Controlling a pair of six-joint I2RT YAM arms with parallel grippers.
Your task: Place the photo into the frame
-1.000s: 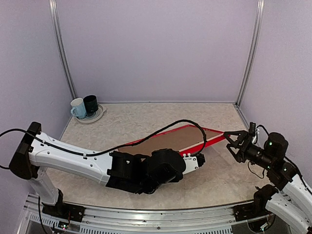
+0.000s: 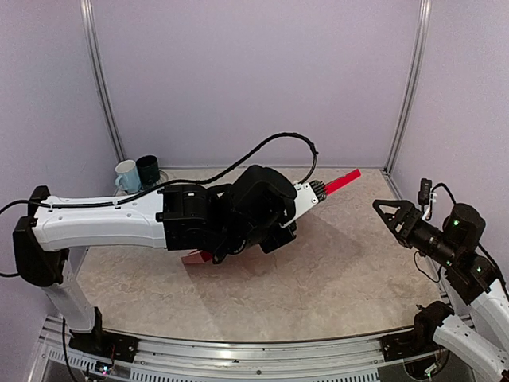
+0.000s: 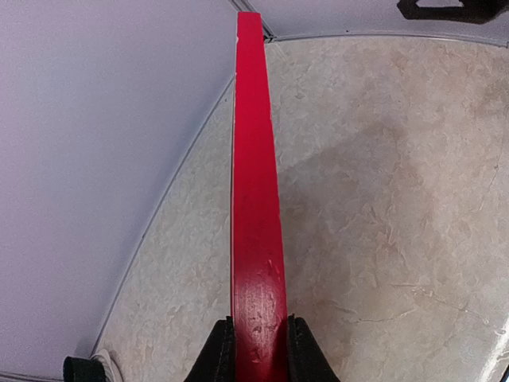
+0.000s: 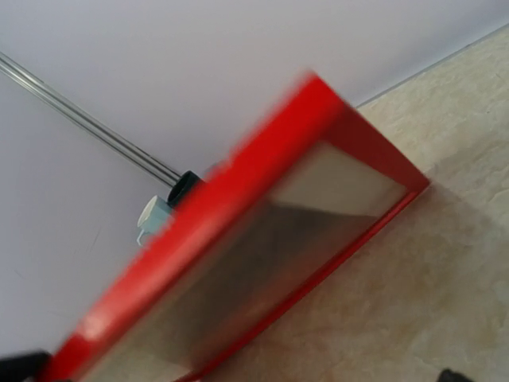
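Observation:
The red photo frame [image 2: 343, 179] is held up, tilted, by my left gripper [image 2: 316, 191], largely hidden behind that arm in the top view. In the left wrist view its red edge [image 3: 256, 199] runs upright between the left gripper's fingers [image 3: 219, 354], which are shut on it. In the right wrist view the frame [image 4: 374, 151] is blurred, with its panel enclosed by red rims. My right gripper [image 2: 402, 219] stands open at the right, apart from the frame, with nothing between its fingers. I cannot make out the photo.
A light blue mug [image 2: 127, 177] and a black mug [image 2: 148, 170] stand at the back left, by a plate. The tabletop [image 2: 358, 278] is clear at front and right; walls enclose the sides and back.
My left arm has risen toward the back, lifting and tilting the red frame away from the right gripper. The right gripper has moved slightly up and back from where it was by the frame's corner.

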